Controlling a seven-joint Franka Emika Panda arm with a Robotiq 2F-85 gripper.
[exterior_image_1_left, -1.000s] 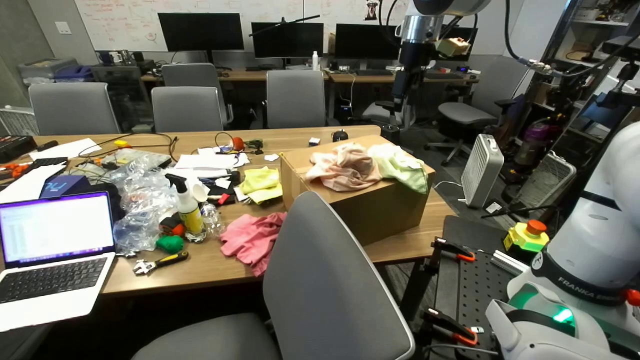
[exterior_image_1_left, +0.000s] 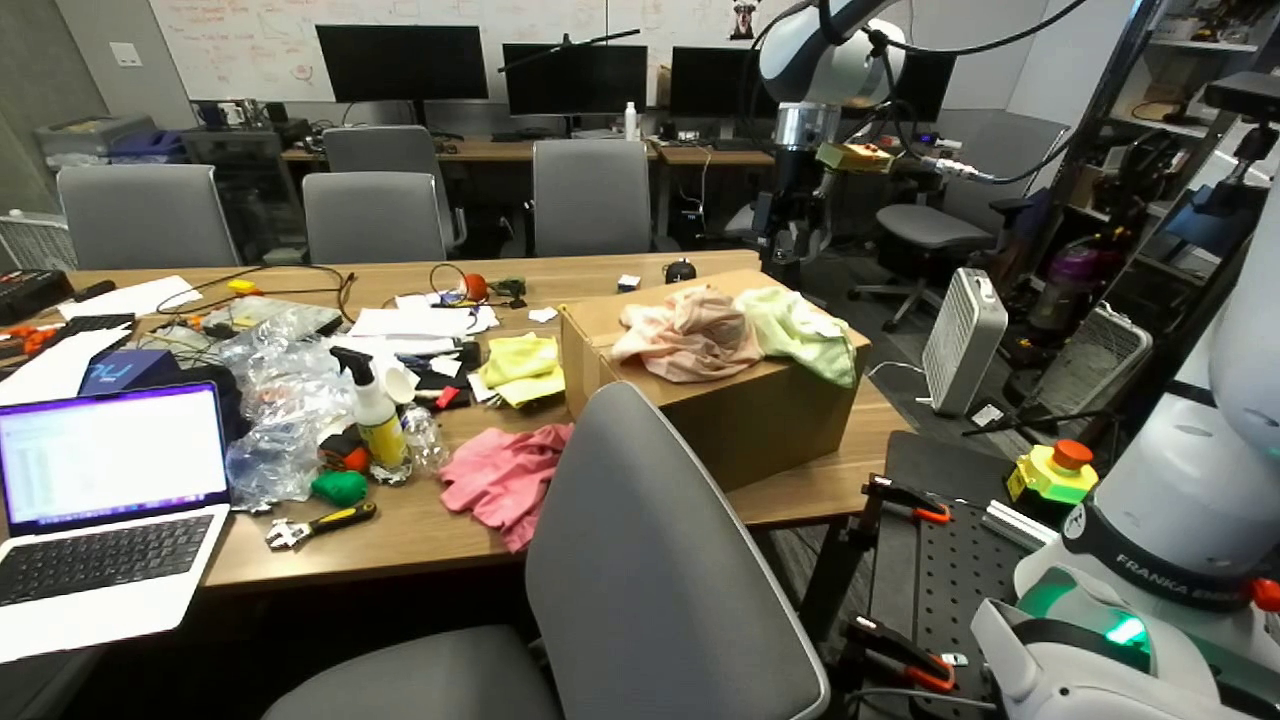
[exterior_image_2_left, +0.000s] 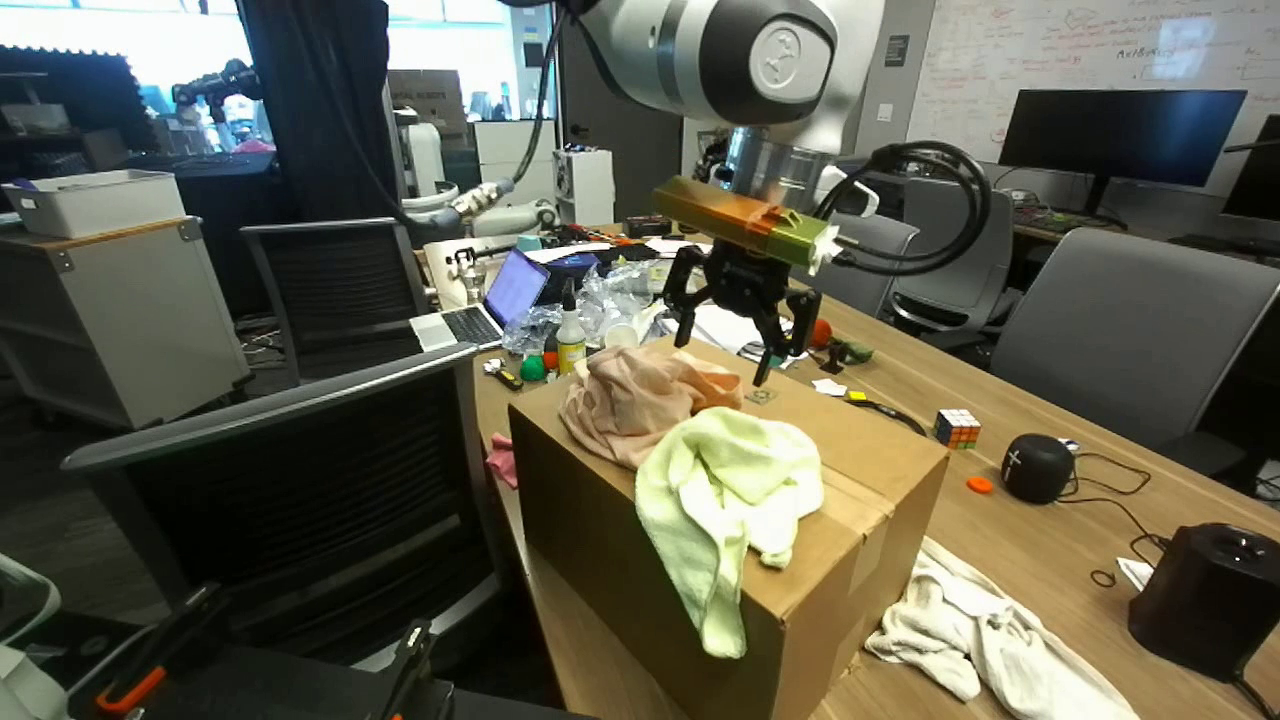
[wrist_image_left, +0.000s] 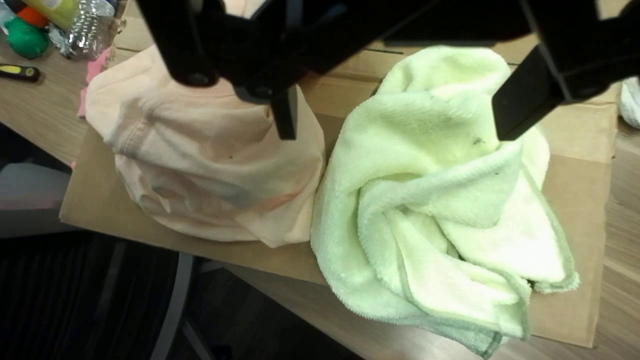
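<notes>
A peach cloth (exterior_image_2_left: 633, 402) lies crumpled on top of a cardboard box (exterior_image_2_left: 672, 564). Beside it a pale green towel (exterior_image_2_left: 732, 480) is bunched up, one end draping over the box edge. Above the box hangs my gripper (exterior_image_2_left: 726, 360), its fingers apart and empty. From the wrist, one finger (wrist_image_left: 286, 114) shows in front of the peach cloth (wrist_image_left: 210, 162) and the other in front of the green towel (wrist_image_left: 432, 150). Exterior view 1 has the gripper (exterior_image_1_left: 782, 258) above the far side of the box, clear of both cloths.
A white cloth (exterior_image_2_left: 996, 636) lies on the table beside the box, near a black speaker (exterior_image_2_left: 1038, 468) and a Rubik's cube (exterior_image_2_left: 956, 428). Left of the box are a pink cloth (exterior_image_1_left: 510, 480), a yellow cloth (exterior_image_1_left: 524, 367) and a spray bottle (exterior_image_1_left: 378, 414). A chair (exterior_image_1_left: 672, 552) stands against the near side.
My arm has shifted left in exterior view 1, and the gripper has turned and come a little lower. The cloths and the box look unmoved.
</notes>
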